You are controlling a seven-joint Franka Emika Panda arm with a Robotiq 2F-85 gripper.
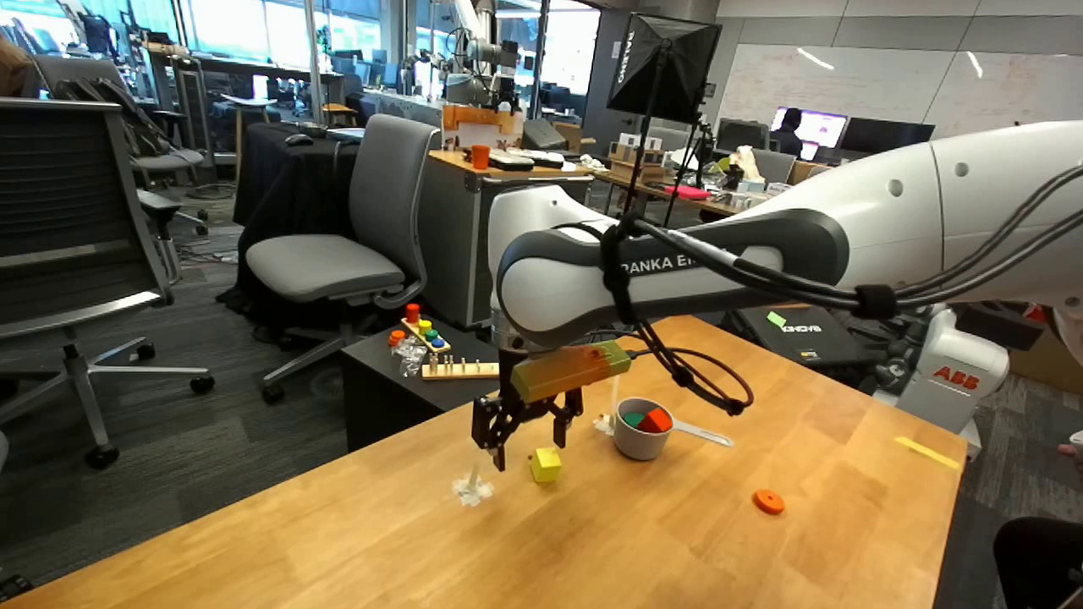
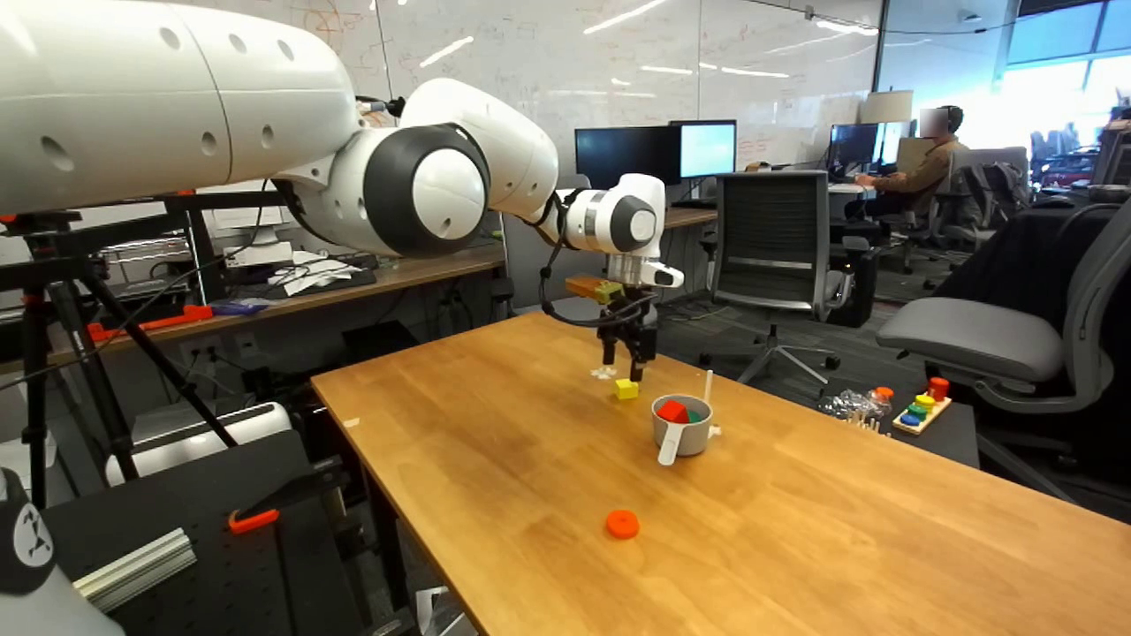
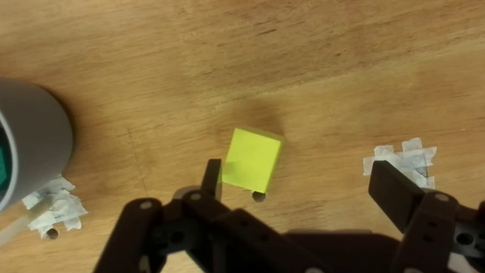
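Note:
A yellow block [image 3: 252, 159] lies on the wooden table, its top face turned at an angle in the wrist view. My gripper is open above the table, and its fingers stand wide apart with nothing held between them. The left finger [image 3: 211, 179] appears close to the block's left side; the right one is well away from it. In exterior view 1 the fingertips hang above and behind the yellow block [image 1: 546, 465]. A grey measuring cup [image 1: 641, 441] with a handle stands beside them, holding a red block [image 1: 656, 419] and a green one [image 1: 634, 418].
An orange disc [image 2: 622, 524] lies alone on the table [image 2: 488, 445]. Close to the cup rises a thin white peg [image 2: 708, 386] taped at its base. White tape [image 3: 404, 159] marks another spot near my right finger. Broad table areas are bare.

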